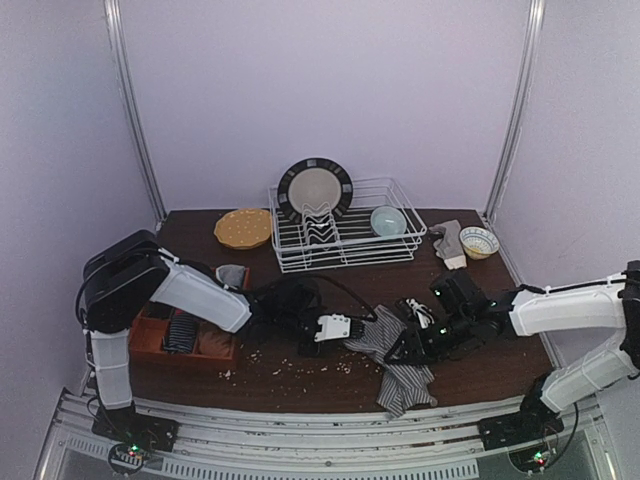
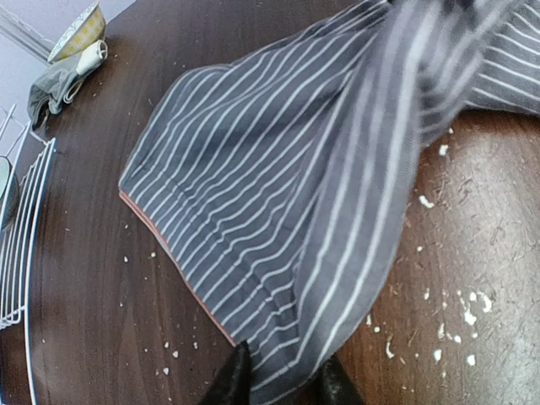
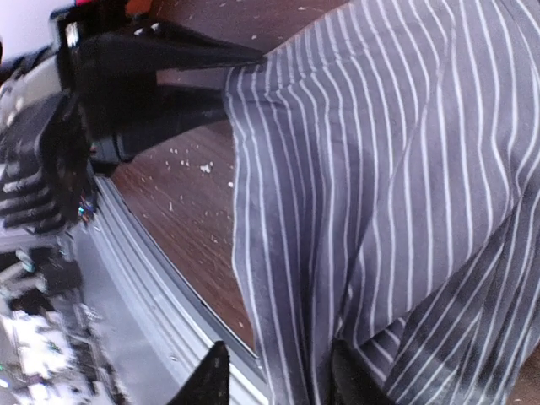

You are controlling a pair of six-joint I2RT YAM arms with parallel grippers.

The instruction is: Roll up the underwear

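The grey, white-striped cloth [image 1: 403,385] lies bunched and creased on the dark table, between my two grippers. At its left end stands my left gripper [image 1: 354,328]; in the left wrist view its fingers [image 2: 229,380] are apart, with a narrowed fold of striped cloth [image 2: 245,202] running down between them. My right gripper [image 1: 396,356] is over the middle of the cloth. The right wrist view shows its fingers [image 3: 207,380] apart on either side of a hanging fold [image 3: 291,337]. An orange-red edge [image 2: 173,261] borders the cloth in the left wrist view.
A red-brown divided box [image 1: 185,355] with rolled cloth items stands at left. Behind are a white dish rack [image 1: 345,255] with plate and bowl, a yellow dish [image 1: 243,228], a grey cloth [image 1: 449,243] and a patterned bowl [image 1: 479,242]. White crumbs [image 1: 290,372] dot the table.
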